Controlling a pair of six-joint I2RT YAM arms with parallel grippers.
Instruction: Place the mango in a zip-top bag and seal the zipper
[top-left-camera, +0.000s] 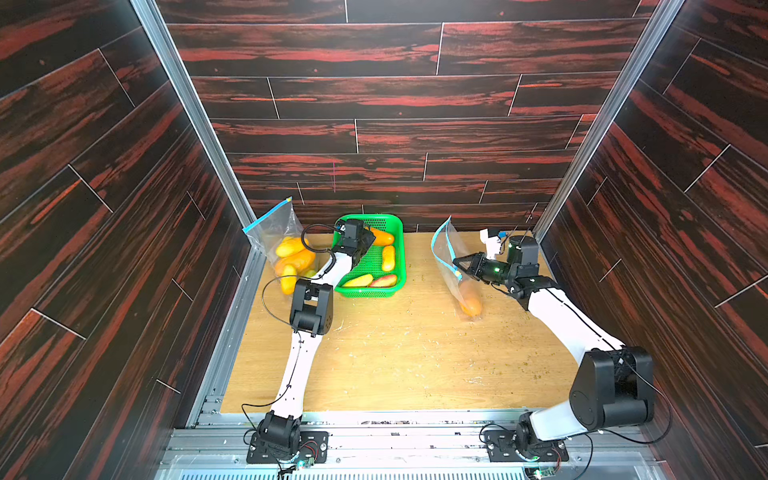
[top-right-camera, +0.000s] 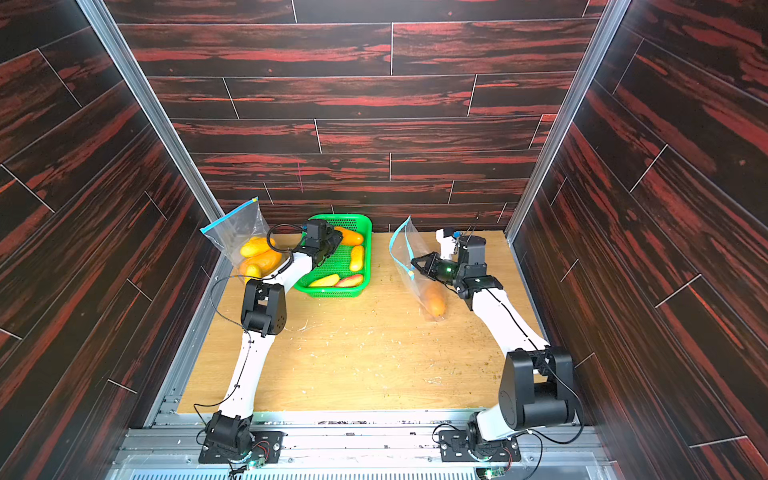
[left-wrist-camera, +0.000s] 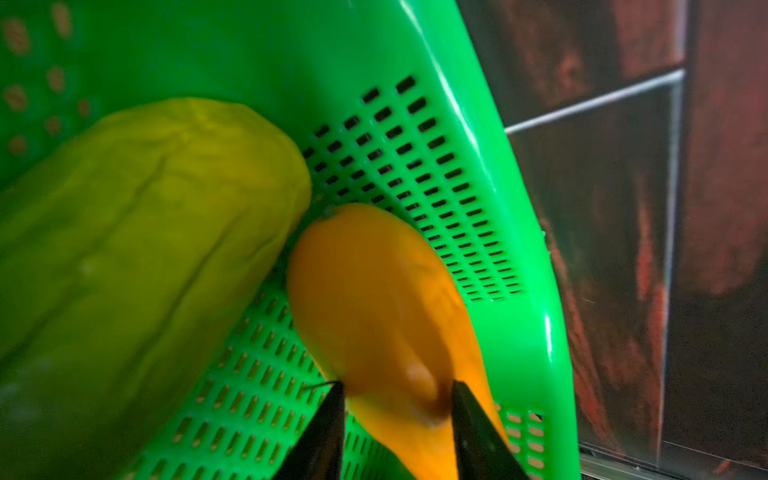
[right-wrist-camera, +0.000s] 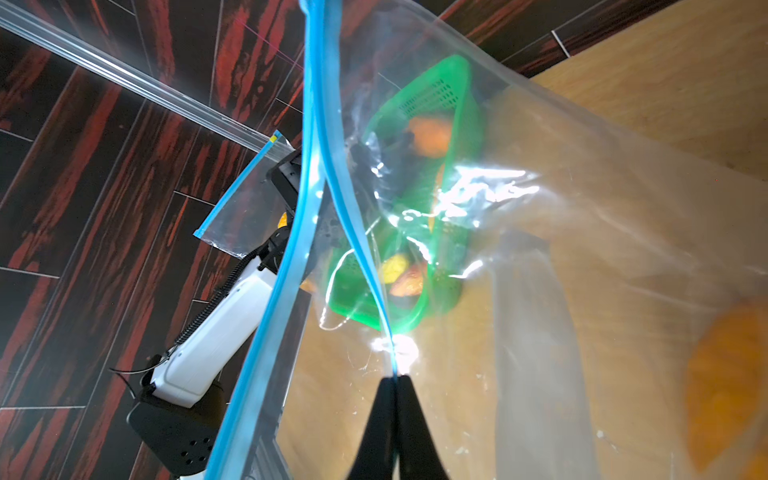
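In the left wrist view an orange mango lies in the green basket. My left gripper is part open above it, one fingertip near each side of the fruit; whether they touch it I cannot tell. A larger yellow-green fruit lies beside that mango. My right gripper is shut on the edge of a clear zip top bag, at the end of one blue zipper strip. The bag's mouth gapes toward the left. An orange mango rests at its bottom, on the table.
Another clear bag with a blue zipper, holding several fruits, leans at the back left beside the left arm. More mangoes lie in the basket. The front half of the wooden table is clear.
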